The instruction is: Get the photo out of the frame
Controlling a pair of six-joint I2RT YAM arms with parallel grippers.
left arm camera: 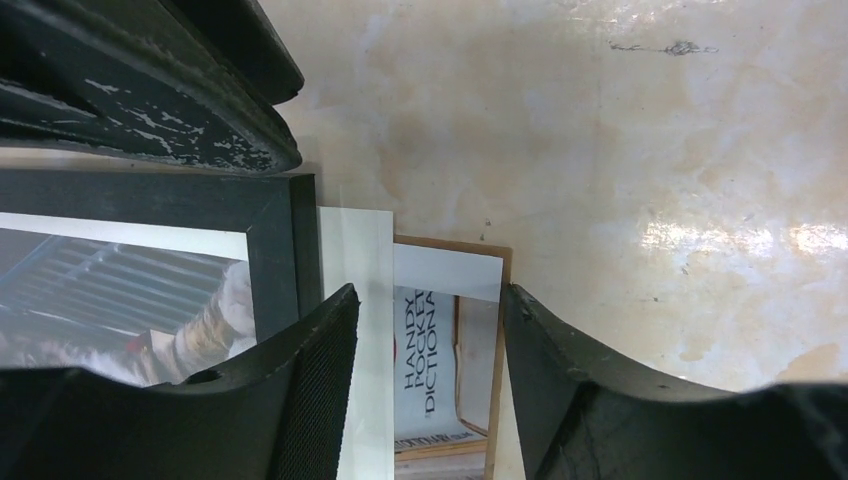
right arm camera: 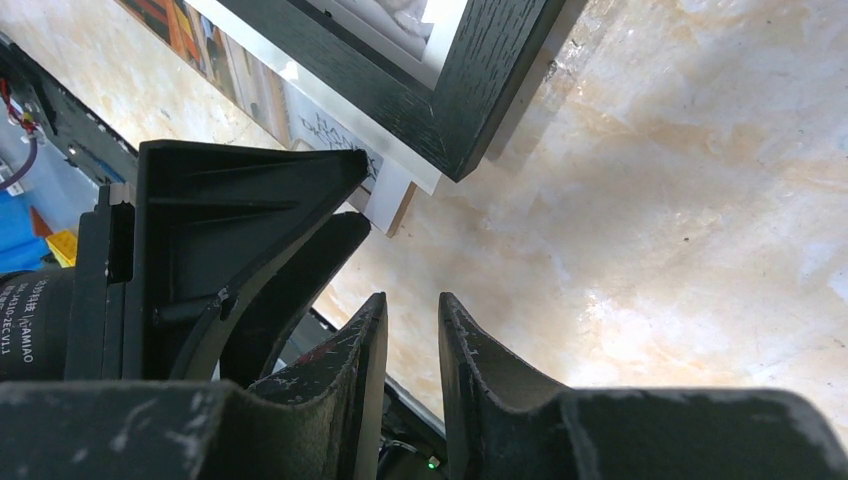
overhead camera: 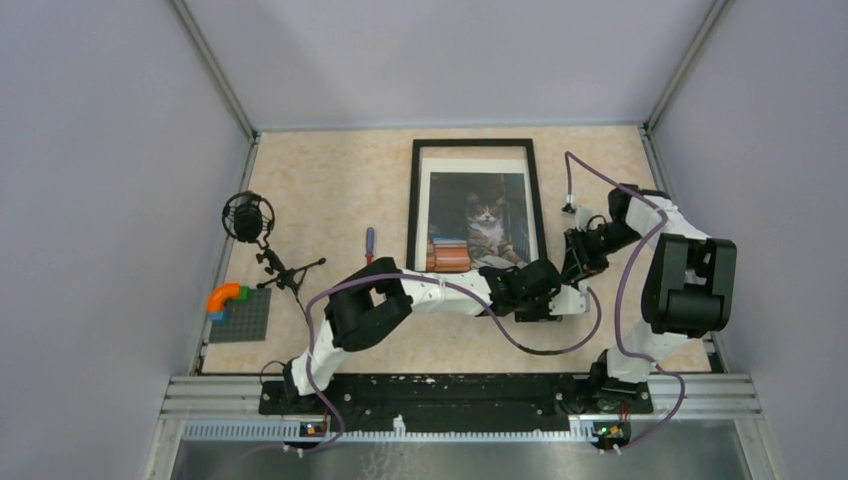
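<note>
The black frame (overhead camera: 537, 200) lies on the table with the cat photo (overhead camera: 477, 210) inside on a white mount. In the left wrist view, a white sheet (left arm camera: 356, 245) sticks out past the frame's corner, beside a cardboard piece and printed book. My left gripper is open over that overhang, a fingertip at the cardboard's edge. My right gripper is part open, just off the frame's corner, with nothing between its fingers. The left gripper's black body stands close beside it.
A screwdriver (overhead camera: 370, 243) lies left of the frame. A toy baseplate (overhead camera: 240, 320) and black stand (overhead camera: 270, 258) occupy the left side. The far left table has some clear room.
</note>
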